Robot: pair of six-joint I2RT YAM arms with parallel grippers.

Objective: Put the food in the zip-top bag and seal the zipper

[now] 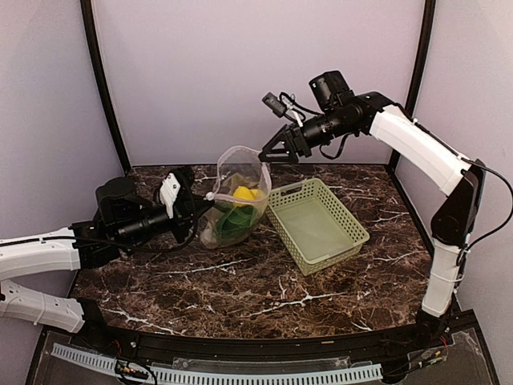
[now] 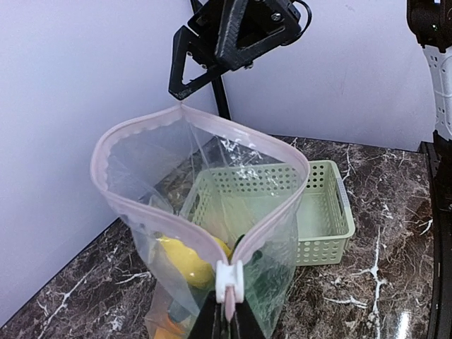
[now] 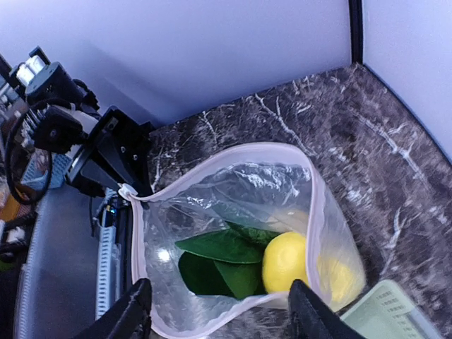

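The clear zip top bag (image 1: pixel 240 216) stands on the table with its mouth spread wide. Inside it are yellow food (image 3: pixel 284 261) and dark green leafy food (image 3: pixel 222 258). My left gripper is shut on one end of the bag's pale zipper rim (image 2: pixel 229 279). At the opposite corner of the mouth, my right gripper (image 1: pixel 264 156) hangs close to the rim. In the right wrist view its fingers (image 3: pixel 131 311) are wide apart, with the open mouth of the bag (image 3: pixel 233 155) beyond them and nothing gripped.
A pale green basket (image 1: pixel 349 250), empty, stands just right of the bag. Clear dark marble tabletop (image 1: pixel 240 301) lies in front of both. Walls close off the back and sides.
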